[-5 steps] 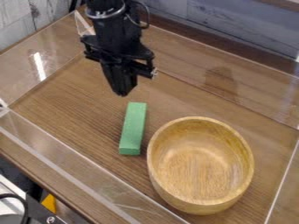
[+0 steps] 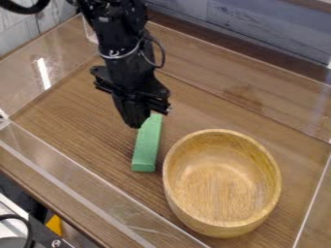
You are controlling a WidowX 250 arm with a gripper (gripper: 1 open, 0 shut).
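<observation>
The black gripper hangs above the far end of a flat green bar, pointing down, its fingertips close to the bar. It looks shut, with nothing seen between its fingers. The bar lies lengthwise on the wooden table, left of a large empty wooden bowl.
The wooden table is clear behind the bowl and to the left of the green bar. A pale wall runs along the back. Clear strips run along the table's left and right edges.
The gripper has moved down and slightly toward the viewer, nearer the green bar's far end. The bar and bowl have not moved.
</observation>
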